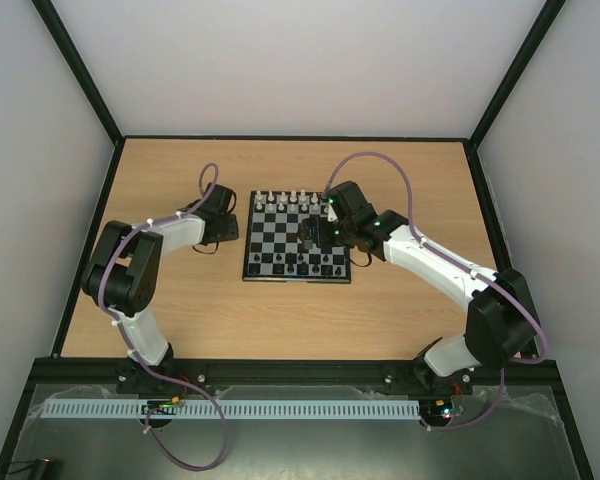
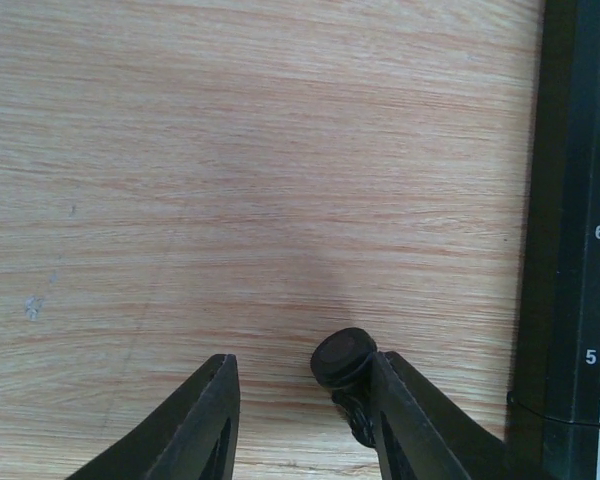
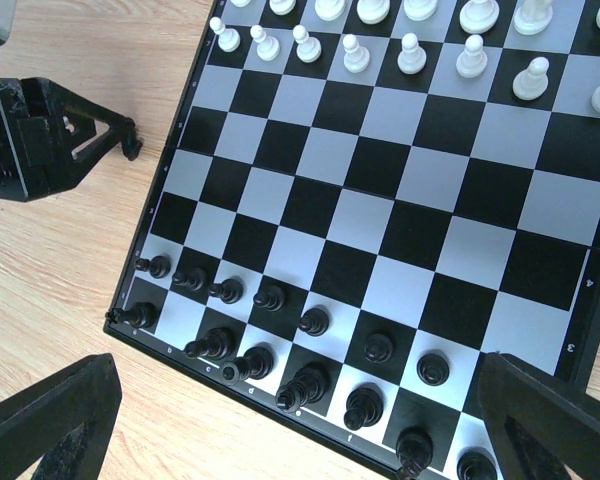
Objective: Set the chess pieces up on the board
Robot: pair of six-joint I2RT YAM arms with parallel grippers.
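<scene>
The chessboard [image 1: 296,246] holds white pieces along its back rows and black pieces [image 3: 316,320] along the front rows. A loose black piece [image 2: 342,356] lies on the wood left of the board. My left gripper [image 1: 230,228] is low over it, fingers part open around or beside it in the left wrist view; whether they touch it is unclear. My right gripper [image 1: 310,235] hangs over the board, open, with nothing between its fingers in the right wrist view.
Bare table [image 1: 180,310] surrounds the board at front and back. The right arm reaches across the board's right side. Dark frame edges border the table.
</scene>
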